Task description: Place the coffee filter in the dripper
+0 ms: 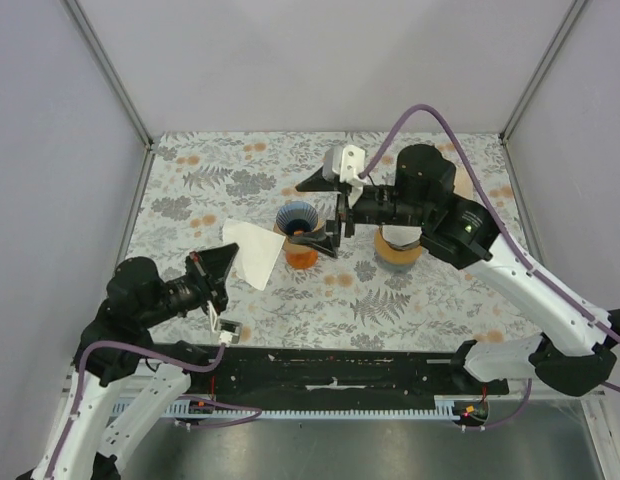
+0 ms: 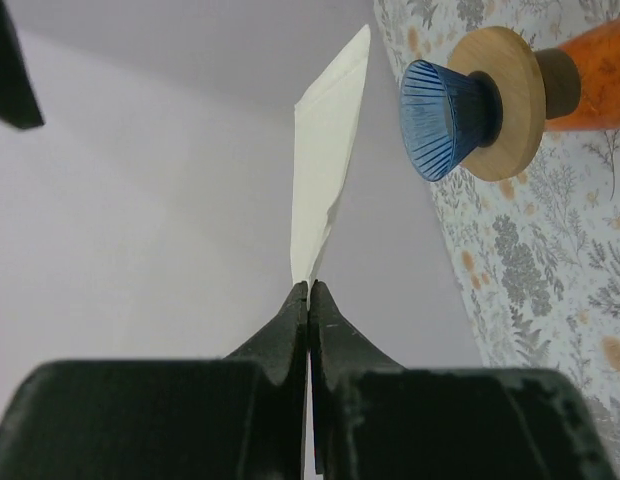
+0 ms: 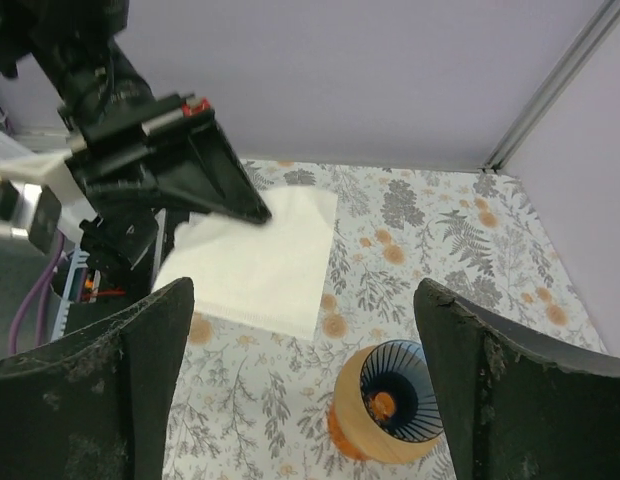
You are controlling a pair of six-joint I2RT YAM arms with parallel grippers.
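My left gripper (image 1: 216, 255) is shut on a white paper coffee filter (image 1: 254, 254), which hangs from its fingertips; in the left wrist view the filter (image 2: 328, 140) rises from the closed fingers. To its right the dripper (image 1: 296, 216), a blue ribbed cone on a wooden ring, sits on an orange base (image 1: 300, 259); in the right wrist view the wooden ring (image 3: 360, 410) is below. My right gripper (image 1: 315, 210) is open above and right of the dripper, with nothing between its fingers.
A round wooden item (image 1: 396, 256) stands right of the dripper, partly hidden by the right arm. The patterned table (image 1: 190, 180) is clear at the back left. Pale walls border both sides.
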